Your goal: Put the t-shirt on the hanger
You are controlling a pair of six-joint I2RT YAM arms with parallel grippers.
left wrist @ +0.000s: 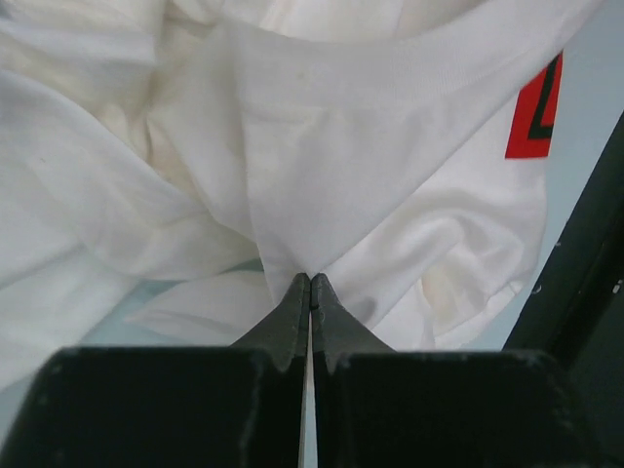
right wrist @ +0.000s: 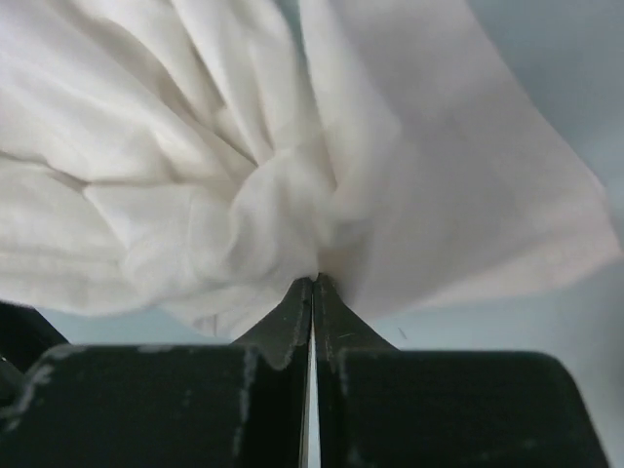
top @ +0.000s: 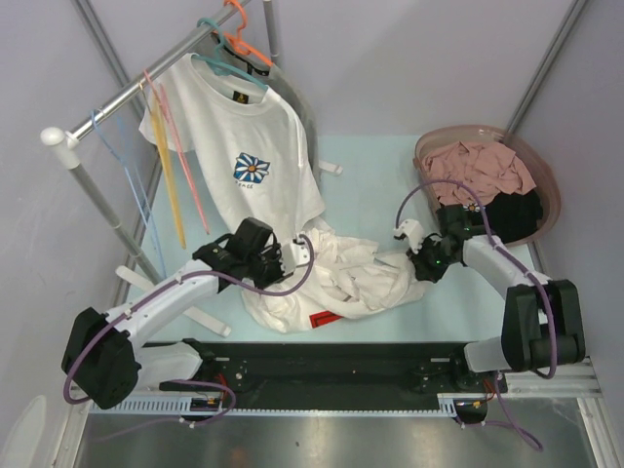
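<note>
A crumpled white t-shirt [top: 356, 283] lies on the table's front middle, a red patch [left wrist: 531, 107] showing near its edge. My left gripper [top: 285, 268] is shut over its left part; in the left wrist view the closed fingertips [left wrist: 311, 283] meet at a fold of white cloth. My right gripper [top: 422, 268] is shut at its right end; in the right wrist view the fingertips touch the fabric, and whether cloth is pinched between them is hard to tell. Another white t-shirt [top: 229, 161] hangs on a teal hanger [top: 229, 70] at the rail.
The clothes rail [top: 127, 93] with empty blue, yellow and pink hangers stands at the left. A round basket [top: 424, 158] with pink and black clothing is at the back right. Bare table shows behind the shirt and at the front right.
</note>
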